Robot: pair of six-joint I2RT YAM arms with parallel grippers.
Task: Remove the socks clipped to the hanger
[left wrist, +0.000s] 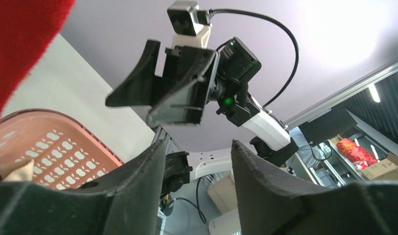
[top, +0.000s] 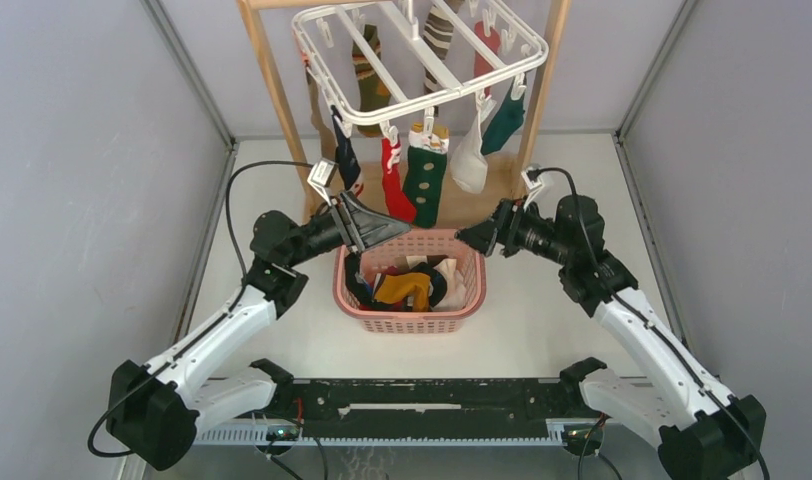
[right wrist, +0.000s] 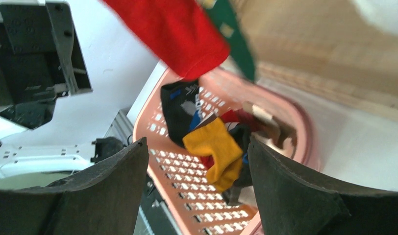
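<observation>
From the white hanger (top: pixel 422 104) several socks dangle on clips. Along its front edge hang a red sock (top: pixel 392 180), a green dotted sock (top: pixel 424 180), a white sock (top: pixel 471 165) and a navy sock (top: pixel 346 155). My left gripper (top: pixel 410 226) is just below the red sock's toe, its fingers part open and empty. Close up in the left wrist view, the red sock fills the upper left corner, outside the fingers (left wrist: pixel 143 181). My right gripper (top: pixel 460 238) stands open to the right of the green sock, holding nothing. The right wrist view shows the red sock (right wrist: pixel 182 44) above the basket.
A pink basket (top: pixel 410 323) with several loose socks, one mustard sock (top: pixel 407 290) on top, stands below the hanger. Wooden posts (top: pixel 547 80) flank the hanger. White table is bare on both sides of the basket.
</observation>
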